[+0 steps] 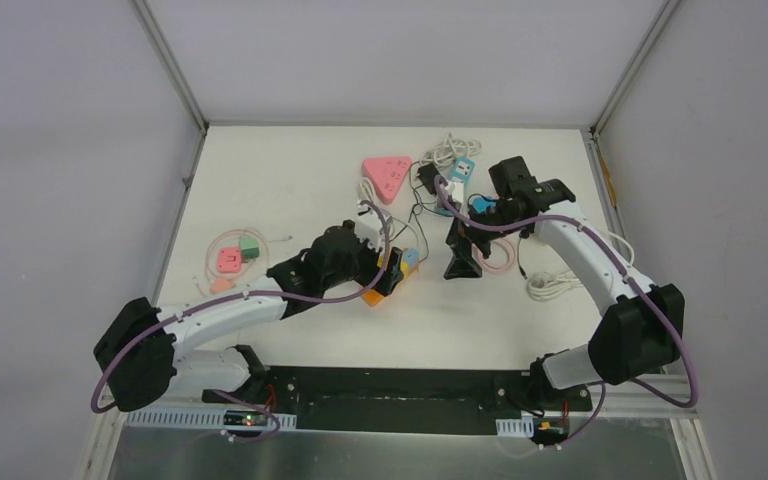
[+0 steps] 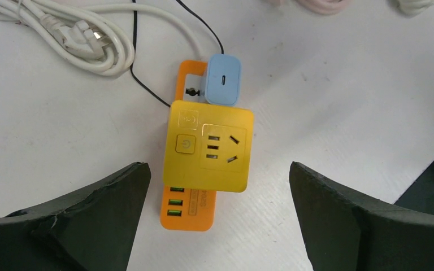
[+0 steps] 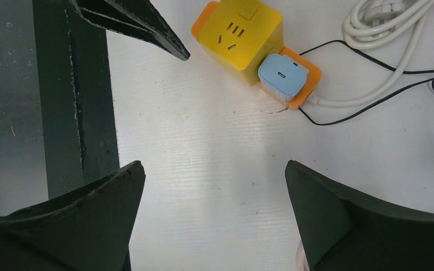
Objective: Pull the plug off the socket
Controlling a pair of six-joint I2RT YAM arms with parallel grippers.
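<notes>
An orange power strip (image 2: pixel 187 219) lies on the table with a yellow cube plug (image 2: pixel 209 148) and a light-blue charger (image 2: pixel 224 80) seated on it. In the left wrist view the cube lies beyond and between the spread fingers of my left gripper, touched by neither. From above, that gripper (image 1: pixel 388 270) hangs over the strip and hides most of the cube. My right gripper is open over bare table, to the right of the strip. The cube (image 3: pixel 240 31) and charger (image 3: pixel 283 74) appear at the top of the right wrist view.
A coiled white cable (image 2: pixel 85 42) and thin black wires lie behind the strip. Farther off are a pink triangular socket (image 1: pixel 387 176) and a blue strip (image 1: pixel 462 170). Red and green blocks (image 1: pixel 229 260) sit at the left. The table's front middle is clear.
</notes>
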